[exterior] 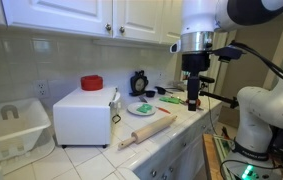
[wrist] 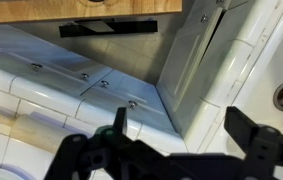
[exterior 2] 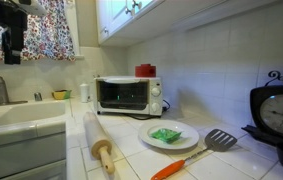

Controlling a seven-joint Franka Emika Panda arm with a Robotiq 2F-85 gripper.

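My gripper is open in the wrist view, its two dark fingers wide apart and nothing between them. Exterior view 1 has the gripper (exterior: 192, 102) pointing down, high at the counter's front side. A wooden rolling pin (exterior: 153, 128) lies on the white tiled counter, well apart from the gripper. Farther back, a white plate (exterior 2: 149, 141) bears a green item (exterior 2: 165, 134). Beside it rests a spatula (exterior 2: 221, 141) with an orange-red handle.
A white toaster oven (exterior 2: 129, 94) stands against the wall with a red container (exterior 2: 145, 70) on top. The black clock (exterior 2: 280, 108) is at the counter's right. A white dish rack (exterior: 13, 130) sits left, and cabinets (exterior: 81, 18) overhang the counter.
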